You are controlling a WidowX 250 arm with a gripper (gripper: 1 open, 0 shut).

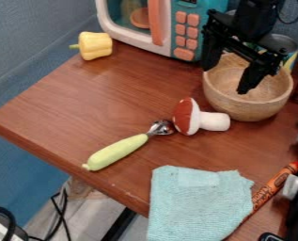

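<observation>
The black gripper hangs over a wooden bowl at the right of the table, its fingers apart, with nothing visible between them. In front of the bowl lie a red-and-white toy mushroom and an ice cream scoop with a pale green handle. A light blue cloth lies at the front right.
A toy microwave stands at the back, with a yellow pepper to its left. Bottles and a patterned stick crowd the right edge. The left part of the table is clear.
</observation>
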